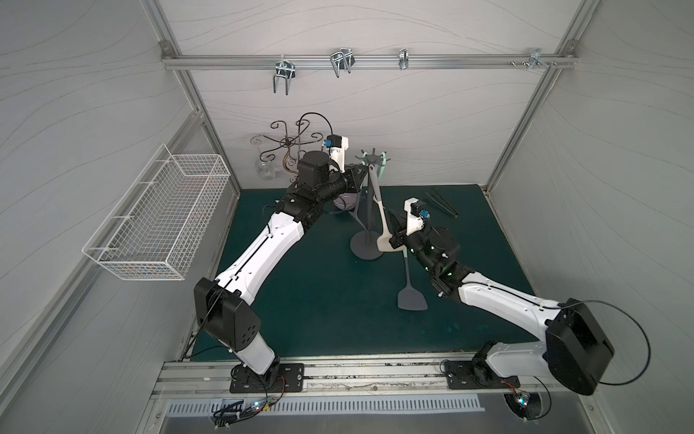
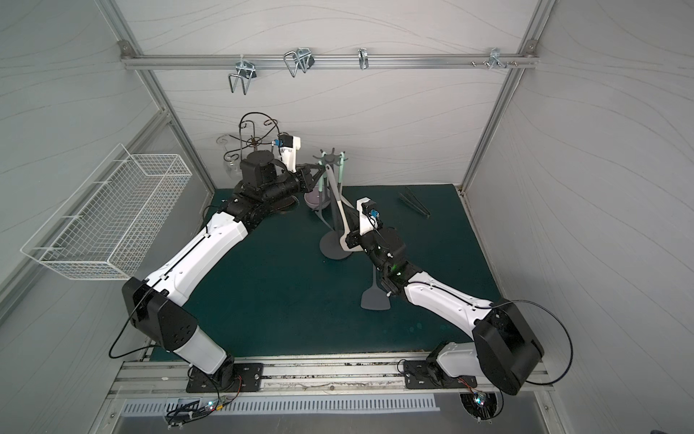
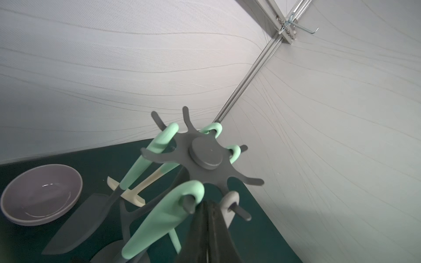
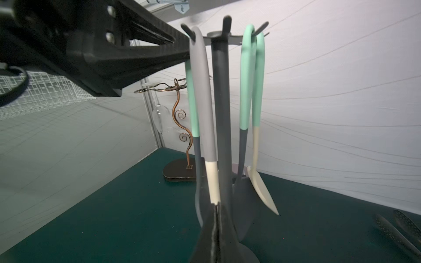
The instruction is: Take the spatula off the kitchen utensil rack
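The cream spatula [image 1: 384, 235] with a grey-lilac handle [image 4: 202, 87] hangs by its loop on a hook of the dark utensil rack [image 3: 206, 153]. My left gripper is shut with nothing between its fingers. The handle loop [image 3: 228, 205] is outside them, just to their right in the left wrist view. In the right wrist view, my right gripper has its fingers together before the spatula's lower shaft [image 4: 212, 179]. They hide the spatula's head there; I cannot tell whether they touch the shaft.
Green-handled utensils [image 4: 245, 83] hang on other hooks. A dark turner [image 1: 412, 298] lies on the front table. A pinkish bowl [image 3: 41, 192] and a curly metal stand [image 4: 177, 114] are at the back left. Dark tongs [image 1: 442, 202] lie back right. The front left table is clear.
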